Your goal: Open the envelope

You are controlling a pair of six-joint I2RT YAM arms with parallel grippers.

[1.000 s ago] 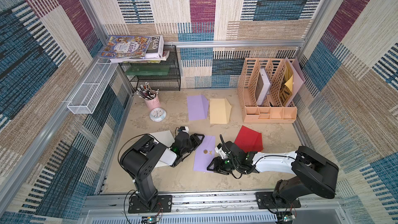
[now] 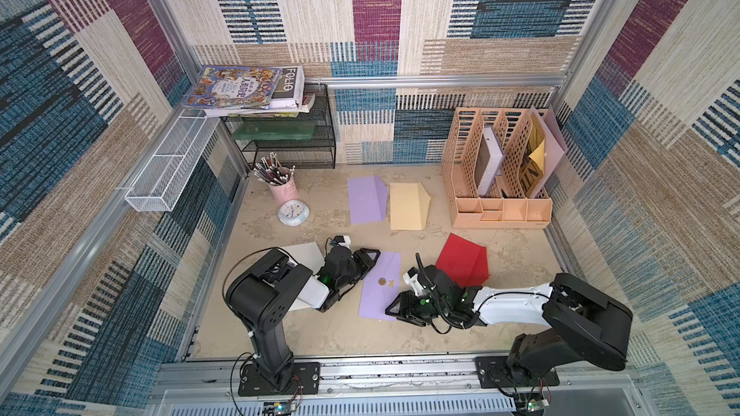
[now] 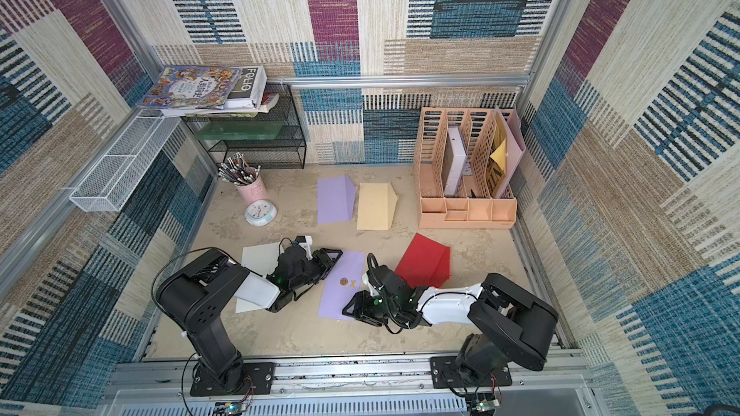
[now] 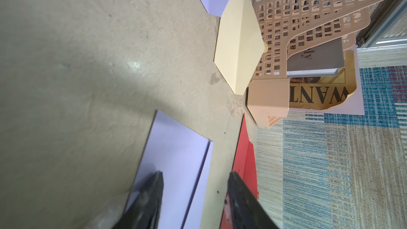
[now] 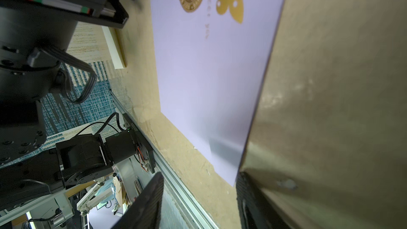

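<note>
A lilac envelope (image 2: 376, 292) with a gold seal and butterfly lies in the middle front of the table. My left gripper is open over the far end of the envelope, above its lilac surface (image 4: 173, 152). My right gripper is part open, low at the near end, one fingertip (image 5: 248, 186) at or beside the envelope's edge. Nothing visibly sits held between either pair of fingers.
A red envelope (image 2: 460, 254) lies to the right, white paper under the left arm. Lilac (image 2: 367, 200) and cream (image 2: 408, 206) envelopes lie behind, near a peach file organizer (image 2: 501, 214), clock and pen cup.
My right gripper has shifted slightly over the last second. The left arm is practically still.
</note>
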